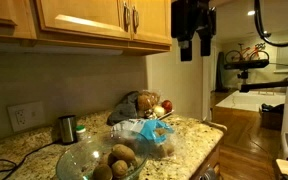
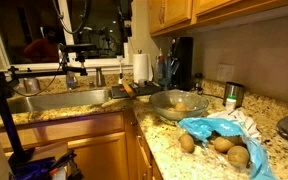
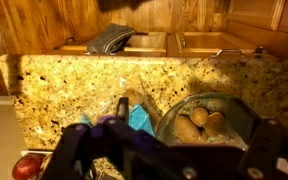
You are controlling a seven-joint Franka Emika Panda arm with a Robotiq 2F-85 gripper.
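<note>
My gripper (image 1: 196, 48) hangs high above the counter in exterior view 1, its two dark fingers apart with nothing visible between them. In the wrist view its dark parts fill the bottom edge. A clear glass bowl (image 1: 72, 160) with several brown potatoes (image 1: 122, 153) stands on the counter, well below the gripper. Beside it lies a clear plastic bag with blue print (image 1: 156, 130). Exterior view 2 shows the bowl (image 2: 174, 104) behind the blue bag (image 2: 202, 126), with several potatoes (image 2: 187, 143) by the bag.
An open-topped metal canister (image 1: 67, 129) stands at the wall under wooden cabinets (image 1: 94, 18). Red fruit (image 1: 160, 108) sits at the far counter end. A sink (image 2: 59, 101) and a tall black countertop machine (image 2: 182, 60) lie beyond the bowl. A dark cloth (image 3: 111, 38) hangs by the drawers.
</note>
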